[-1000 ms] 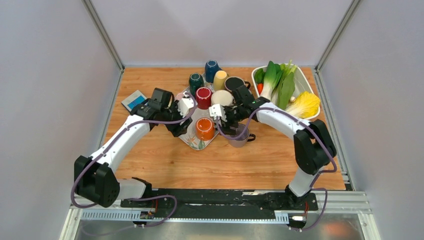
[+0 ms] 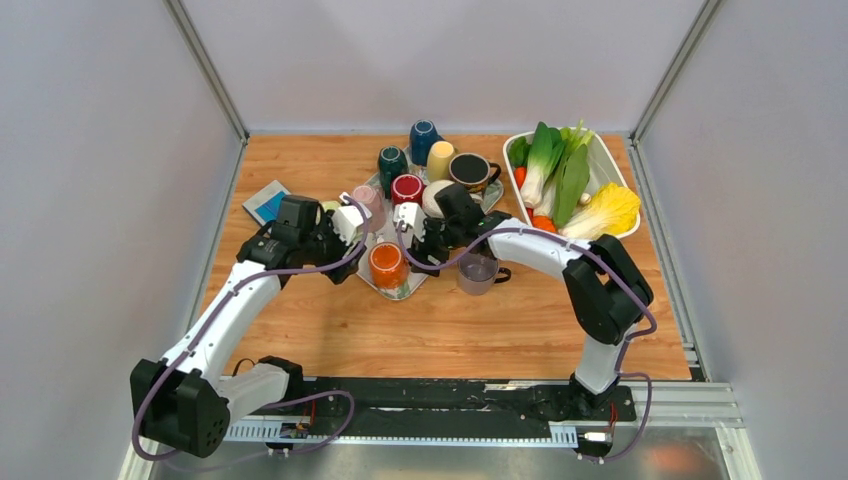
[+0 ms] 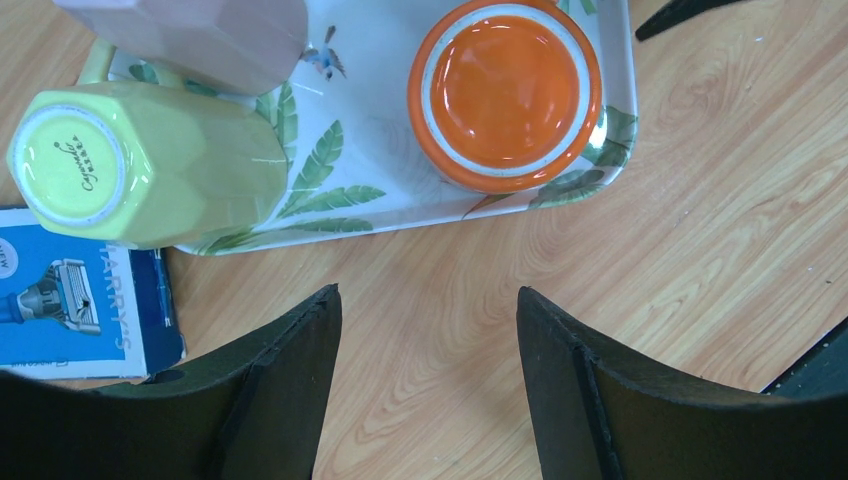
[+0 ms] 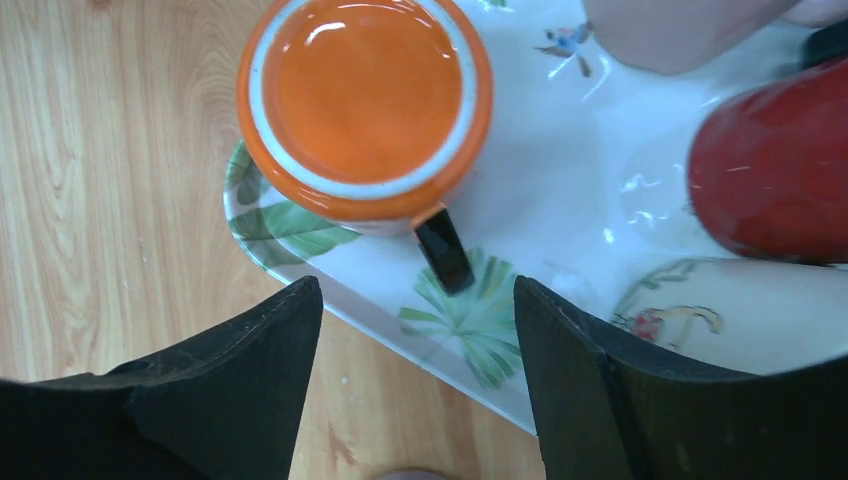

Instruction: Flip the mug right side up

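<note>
The orange mug [image 2: 388, 266] stands upside down near the front corner of the patterned tray [image 2: 395, 291], its ringed base facing up. In the right wrist view its dark-ended handle [image 4: 445, 255] juts towards the space between my right fingers. My right gripper is open, with no contact on the mug or handle visible. To the mug's left, my left gripper is open over bare wood, nothing between its fingers. Right of the tray a greyish mug [image 2: 477, 273] with a black handle rests on the table.
Other mugs crowd the tray behind, including a red mug [image 2: 407, 188] and a pink mug [image 2: 369, 206]. A green mug [image 3: 160, 165] lies tilted by a blue box [image 3: 75, 295]. A vegetable basket [image 2: 512, 150] occupies the back right. The front table is clear.
The orange mug has shifted left and slightly forward over the last second. My left gripper has drawn back left. The right one moved left.
</note>
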